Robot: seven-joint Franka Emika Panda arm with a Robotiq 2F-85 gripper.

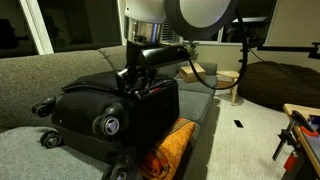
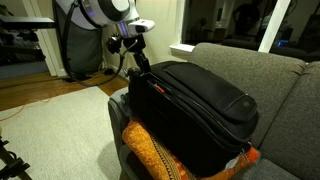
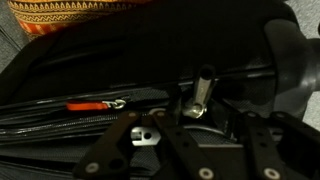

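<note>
A black suitcase (image 1: 95,113) with wheels lies on the grey sofa. My gripper (image 2: 138,62) is at the suitcase's far end in exterior view 2, reaching down to its zipped side. In the wrist view the gripper is shut at the zipper seam, with a small metallic zipper pull (image 3: 204,92) standing up between its fingertips. Left of it, an orange-red pull tab (image 3: 92,105) lies along the zipper tracks (image 3: 60,127). The fingers partly hide the seam beneath them.
An orange patterned cushion (image 2: 152,152) is wedged under the suitcase. The sofa backrest (image 2: 270,72) rises behind it. Open floor (image 1: 240,135) lies beside the sofa, and a wooden table (image 1: 306,140) stands at the right.
</note>
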